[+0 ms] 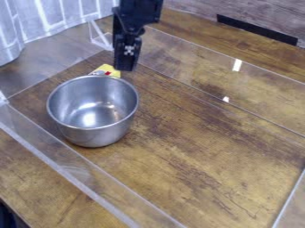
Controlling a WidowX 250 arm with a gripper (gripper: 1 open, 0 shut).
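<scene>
A steel bowl (pixel 93 111) sits on the wooden table at left of centre. Just behind it lies a small yellow object (pixel 107 69) with a bit of red on it, partly hidden by the bowl. My dark gripper (pixel 128 62) hangs above and behind the bowl, near the yellow object, at the top of the view. It is open, with nothing seen held; its fingertips are small and dark.
The wooden table (pixel 202 151) is clear to the right and in front. Transparent edges or panels run along the left and right. A white, curtain-like surface fills the upper left.
</scene>
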